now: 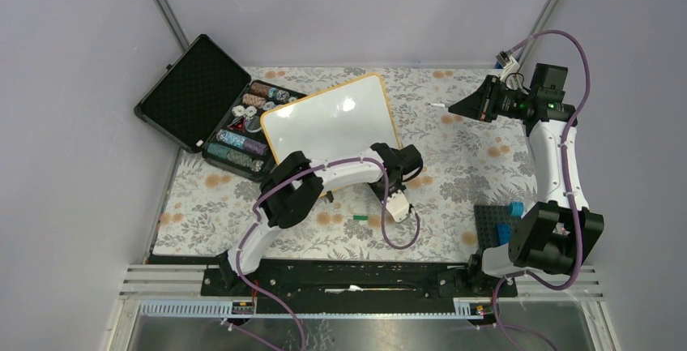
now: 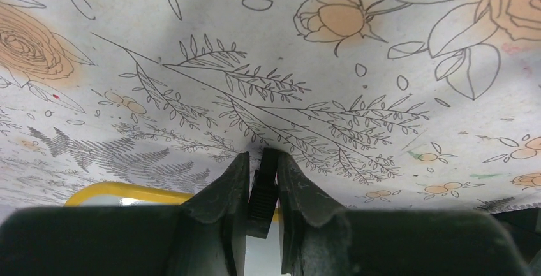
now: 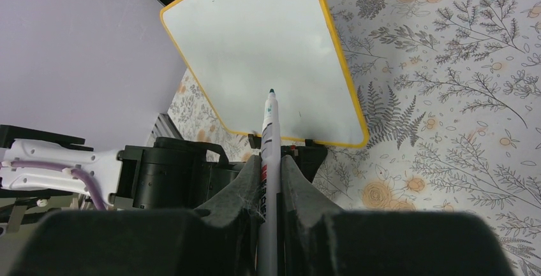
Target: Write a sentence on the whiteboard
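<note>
The white whiteboard (image 1: 324,124) with its yellow rim lies at a slant near the table's middle, its surface free of visible writing. At its near edge, my left gripper is shut on a small black clip (image 2: 261,209); the left arm covers this spot in the top view. My right gripper is shut on a white marker (image 3: 271,123), whose bare green tip points left. From above, that marker (image 1: 437,105) hangs right of the board, clear of it. A green cap (image 1: 360,217) lies on the table in front of the board.
An open black case (image 1: 194,96) with rolls and small items stands left of the board. A second black clip (image 1: 330,196) sits at the near rim. Dark and blue blocks (image 1: 492,225) lie beside the right arm. The table between board and right arm is clear.
</note>
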